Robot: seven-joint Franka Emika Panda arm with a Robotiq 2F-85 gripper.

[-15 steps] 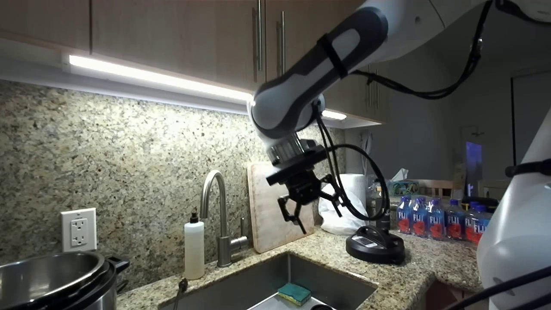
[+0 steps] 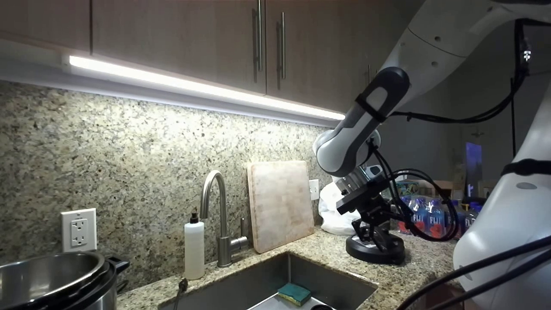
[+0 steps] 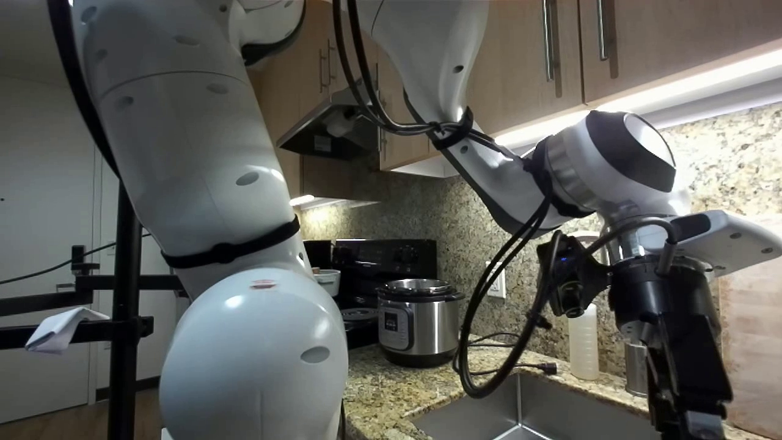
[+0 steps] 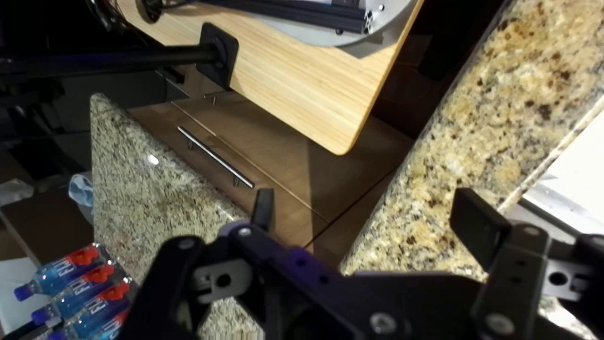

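Note:
My gripper [image 2: 372, 233] hangs tilted in exterior view 1, near the round black lid [image 2: 376, 253] on the counter right of the sink. It overlaps the lid in that view; whether they touch, I cannot tell. The wrist view has the gripper open, its fingers wide apart and nothing between them. Behind that gap lie granite countertop [image 4: 433, 187] and brown cabinet fronts. Exterior view 2 catches the gripper [image 3: 685, 399] only partly, at the lower right. The lid does not show in the wrist view.
A sink [image 2: 258, 287] holds a green sponge [image 2: 294, 292]. Behind it stand a faucet [image 2: 223, 222], a soap bottle [image 2: 194, 248] and a cutting board [image 2: 281, 204]. Several water bottles [image 2: 434, 217] line the right. A pressure cooker [image 3: 418, 322] sits beside the stove.
From in front of the cutting board, my arm has swung right and lower, bringing the gripper to the lid's side of the counter. The lid and sponge stay where they were.

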